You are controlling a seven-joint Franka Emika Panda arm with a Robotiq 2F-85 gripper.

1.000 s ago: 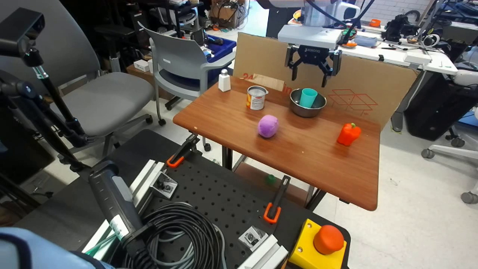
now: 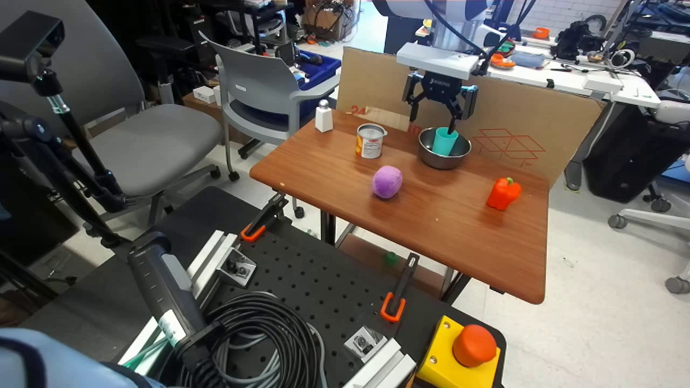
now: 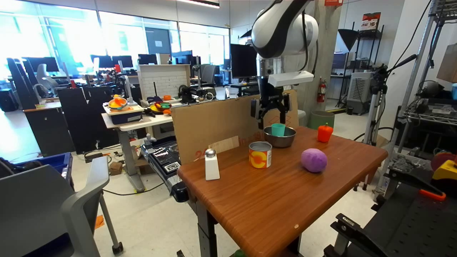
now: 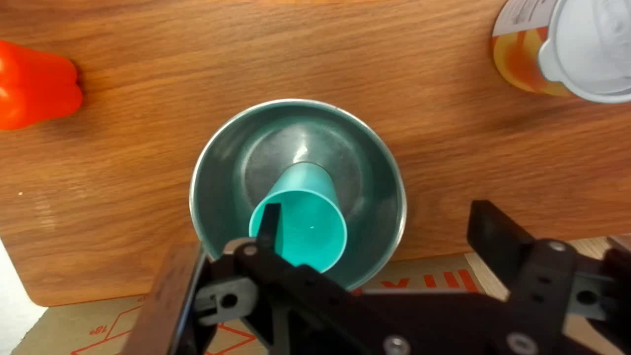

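In a metal bowl [image 2: 456,160] at the back of the table stands a teal cup [image 2: 442,143], leaning toward the bowl's side. My gripper [image 2: 431,124] is open above them, its fingers wide apart with nothing gripped. From the wrist view, one finger [image 4: 270,222] overlaps the mouth of the teal cup [image 4: 307,224]; I cannot tell whether it touches. The other finger [image 4: 492,225] lies outside the rim of the bowl [image 4: 397,177], over the table beside it.
A can [image 3: 260,156], a white shaker [image 3: 211,166], a purple ball [image 3: 314,160] and a red pepper [image 3: 325,133] stand apart on the table. Behind the bowl rises a cardboard panel [image 2: 517,123]. The table's front is clear.
My gripper has come down and a little to the left, so one finger is now at the cup. It remains open, and the bowl and cup have not visibly moved.
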